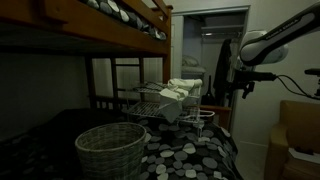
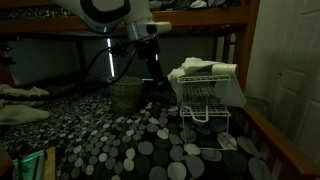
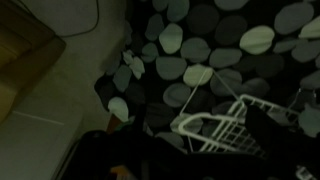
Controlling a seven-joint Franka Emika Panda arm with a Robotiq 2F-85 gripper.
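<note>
My gripper hangs in the air at the right, clear of the bed, with its fingers open and nothing seen between them. From the other side, the dark gripper shows above the bedspread, between the basket and the rack. A white wire rack stands on the bed with pale cloth draped over its top. Its white wires also show low in the wrist view, where the rack lies partly behind my dark fingers. A woven basket sits at the near end of the bed; part of its inner wall shows through its open top.
A black bedspread with grey dots covers the bed. The upper bunk overhangs it. A tan armchair stands at the right. Bare floor shows beside the bed in the wrist view.
</note>
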